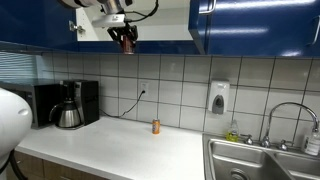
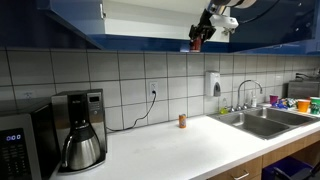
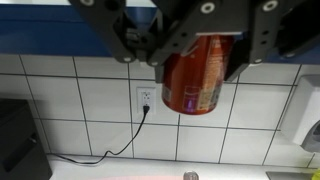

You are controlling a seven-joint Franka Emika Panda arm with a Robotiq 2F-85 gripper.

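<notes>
A reddish-orange can (image 3: 195,88) hangs between the dark fingers of my gripper, which is shut on it in the wrist view. In exterior view 1 the held can (image 1: 128,46) is high above the counter, in front of the blue lower edge of the upper cabinet (image 1: 160,47). Exterior view 2 has the same can (image 2: 196,45) just below the gripper (image 2: 202,33). Its upper part is hidden by the fingers. Another orange can (image 1: 156,127) stands upright on the white counter (image 1: 120,145), well below.
An open white shelf space (image 1: 165,25) lies behind the gripper, flanked by blue cabinet doors (image 1: 265,28). A coffee maker (image 1: 70,105) stands at the left; a sink (image 1: 240,165) and tap are at the right. Mid-counter is mostly clear.
</notes>
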